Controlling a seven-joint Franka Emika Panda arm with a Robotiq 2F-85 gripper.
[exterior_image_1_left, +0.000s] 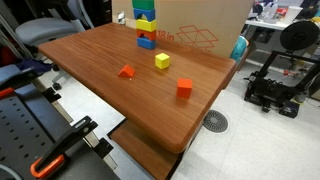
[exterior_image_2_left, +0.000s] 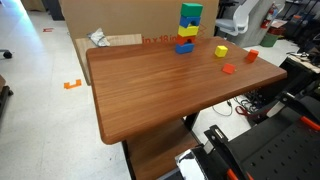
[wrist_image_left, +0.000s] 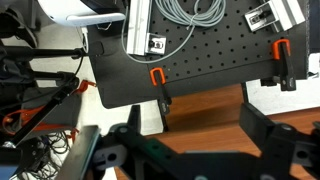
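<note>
A tower of colored blocks stands upright at the back of the wooden table, with a green block (exterior_image_1_left: 145, 5) on top, a yellow block (exterior_image_1_left: 146, 26) lower down and a blue block (exterior_image_1_left: 146, 43) at its foot. Apart from it lie a loose yellow block (exterior_image_1_left: 162, 61), a red cube (exterior_image_1_left: 184, 88) and a small orange-red triangular piece (exterior_image_1_left: 127, 71). My gripper shows only in the wrist view, its dark fingers spread wide and empty. Below it are the black mounting plate's edge and a wooden surface; none of the blocks appears there.
Clamps with orange parts, including one clamp (wrist_image_left: 160, 82), grip the edge of the black perforated plate (wrist_image_left: 220, 62). A coiled cable (wrist_image_left: 192, 10) lies on that plate. Bare tabletop (exterior_image_2_left: 140, 95) stretches left of the blocks in exterior view 2.
</note>
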